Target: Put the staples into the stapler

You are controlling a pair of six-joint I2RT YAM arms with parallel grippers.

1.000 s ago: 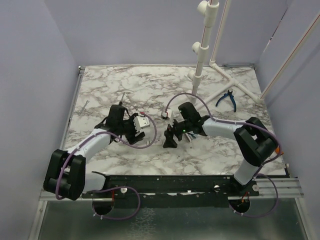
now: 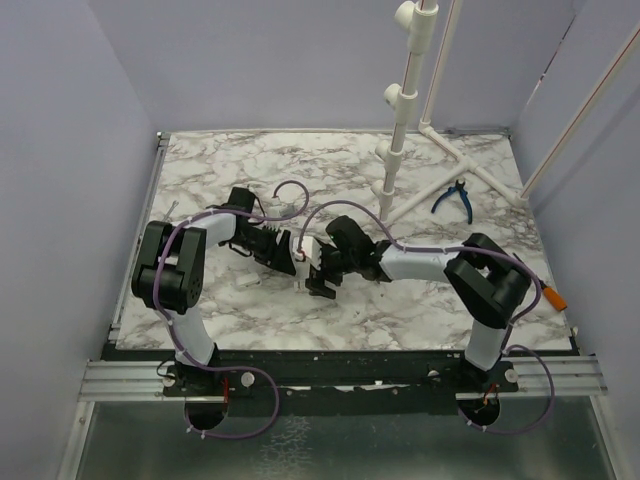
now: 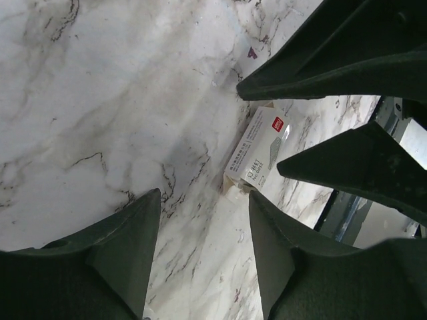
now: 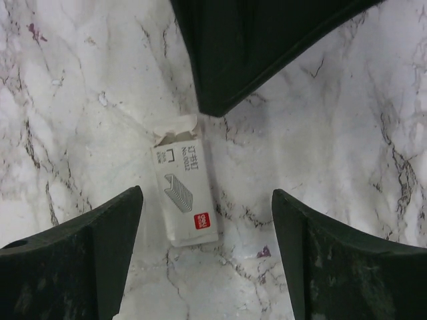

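Note:
A small white staple box (image 4: 185,190) with a red label and an open end flap lies on the marble table, between my two grippers in the top view. In the left wrist view it (image 3: 257,150) is beside my open left gripper, partly behind the other gripper's dark parts. My right gripper hangs open over the box, with one fingertip on either side of it. Nothing shows held in either gripper. I cannot make out a stapler for certain.
Blue-handled pliers (image 2: 452,200) lie at the back right by a white pipe frame (image 2: 450,175). An orange-handled tool (image 2: 552,297) is at the right edge. The back left of the table is mostly clear.
Both arms have shifted: the left gripper moved up and rightward, the right one leftward and inward, so the two now sit closer together around the box.

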